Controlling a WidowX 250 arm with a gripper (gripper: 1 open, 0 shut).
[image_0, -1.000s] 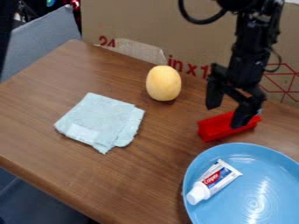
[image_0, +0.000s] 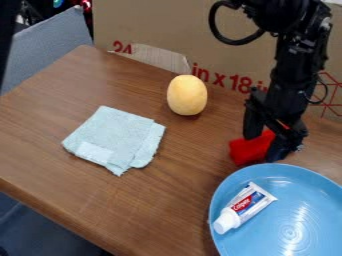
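The black gripper (image_0: 267, 134) is down over a red object (image_0: 249, 151) at the right of the table, its fingers around or against it; whether they grip it cannot be told. The red object is partly hidden by the fingers. A blue plate (image_0: 287, 236) at the lower right holds a toothpaste tube (image_0: 245, 205). A folded pale blue cloth (image_0: 114, 137) lies at the left, and a yellow egg-shaped object (image_0: 187, 94) stands behind it.
A cardboard box (image_0: 160, 25) forms the back edge of the work area. The wooden table (image_0: 94, 210) is otherwise clear around the cloth and toward the front left.
The gripper has shifted slightly right and lower onto the red object, which is now more covered by the fingers.
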